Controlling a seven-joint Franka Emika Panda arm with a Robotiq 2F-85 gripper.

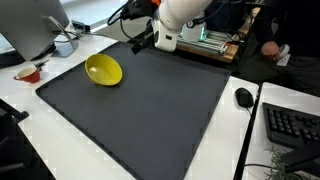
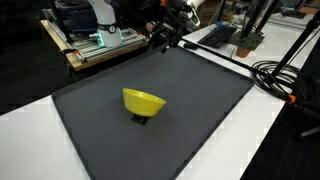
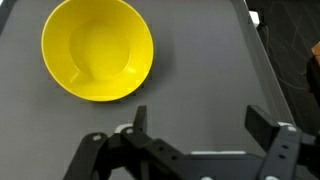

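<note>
A yellow bowl (image 1: 103,69) rests tilted on the dark mat (image 1: 140,105), at its left in exterior view 1. Beneath one side of the bowl (image 2: 143,102), exterior view 2 shows a small black object (image 2: 140,119); what it is I cannot tell. My gripper is open, its two dark fingers wide apart with only bare mat visible between them. From the wrist, the bowl (image 3: 97,48) appears ahead and to the left, clear of the fingers. In exterior view 1 the arm reaches in at the mat's far edge, apart from the bowl.
A red cup (image 1: 30,74) stands off the mat's left side. To the right are a mouse (image 1: 244,98) and a keyboard (image 1: 291,130). Coiled black cable (image 2: 275,75) lies beside the mat. Most of the mat is bare.
</note>
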